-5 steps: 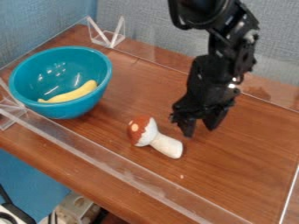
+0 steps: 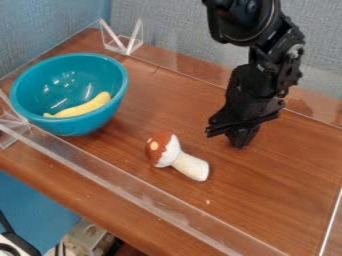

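Observation:
The black arm hangs from the top right, its gripper [image 2: 230,130] low over the wooden table, behind and to the right of a toy mushroom [image 2: 187,165] with a red spotted cap and white stem, lying on its side. I cannot make out how far apart the fingers are, or whether anything is between them. At the left is a blue bowl [image 2: 104,77] holding a yellow banana [image 2: 83,107].
Clear plastic barriers [image 2: 160,200] run along the table edges. Clear plastic brackets stand at the back left and left edge. The right half of the table [image 2: 267,190] is clear.
The gripper has moved rightward and slightly back, away from the mushroom, and the arm's pose has shifted. The mushroom, bowl and banana have stayed in place.

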